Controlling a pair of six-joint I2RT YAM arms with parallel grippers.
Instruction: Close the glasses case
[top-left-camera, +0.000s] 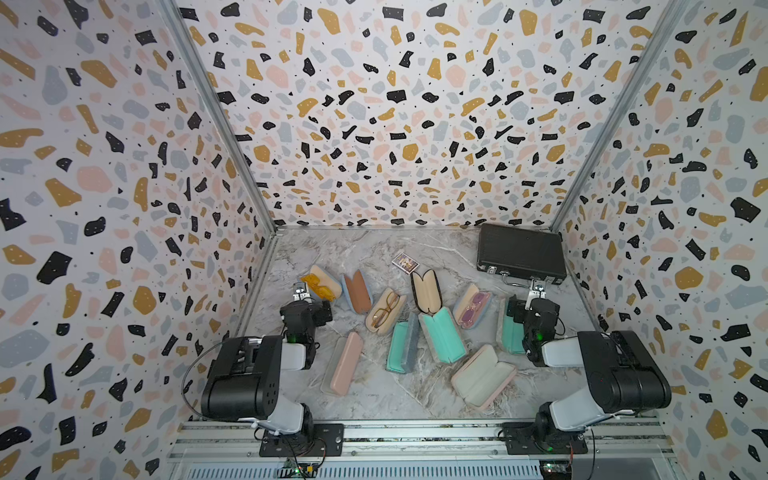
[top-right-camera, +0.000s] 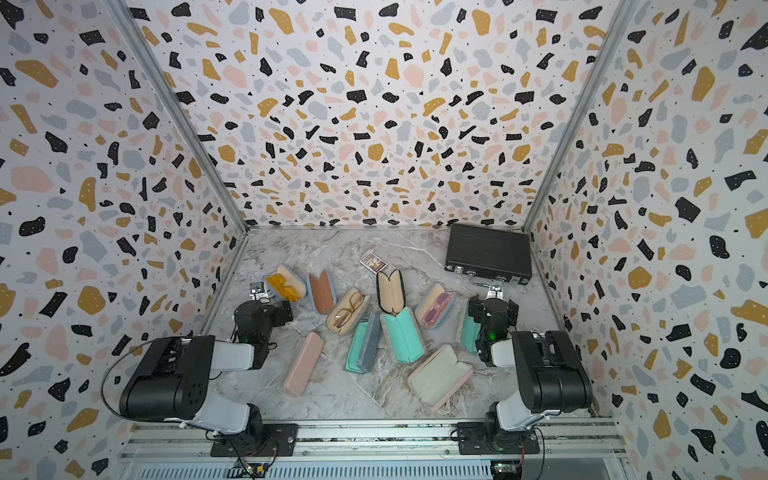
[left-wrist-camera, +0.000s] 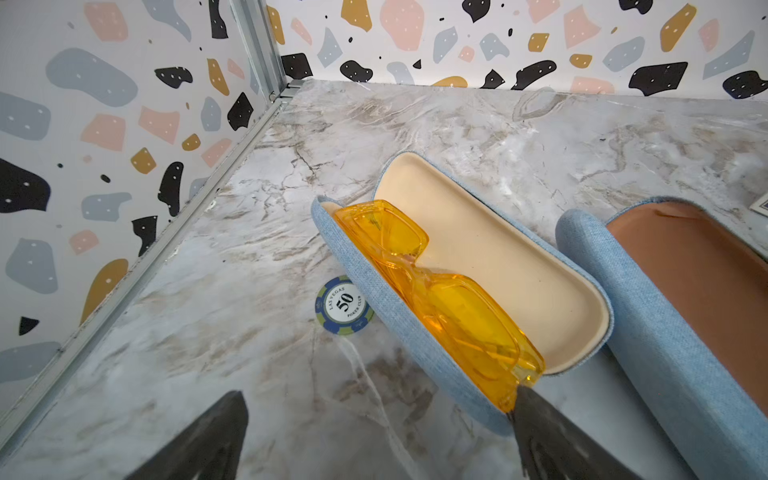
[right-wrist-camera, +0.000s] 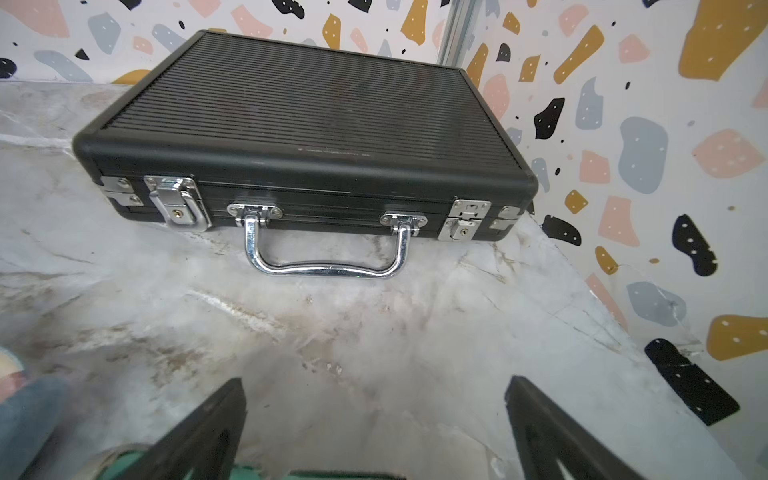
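Several glasses cases lie spread over the marble table, most with their lids up. In the left wrist view an open denim case (left-wrist-camera: 496, 248) holds yellow glasses (left-wrist-camera: 472, 312); beside it is an open denim case with brown lining (left-wrist-camera: 696, 272). Gold-framed glasses rest in a beige case (top-left-camera: 386, 310), purple ones in another (top-left-camera: 473, 308). A black-edged case (top-left-camera: 428, 292), a teal-lined one (top-left-camera: 444, 334) and a pale one (top-left-camera: 484, 380) stand open. My left gripper, open and empty, hovers before the yellow glasses' case. Also open and empty, my right gripper is over a teal-lined case (top-left-camera: 512, 328).
A black briefcase (right-wrist-camera: 312, 112) with a metal handle fills the back right corner. A card pack (top-left-camera: 405, 262) lies at the back, and a poker chip (left-wrist-camera: 344, 305) sits beside the denim case. Bare table shows along the back left.
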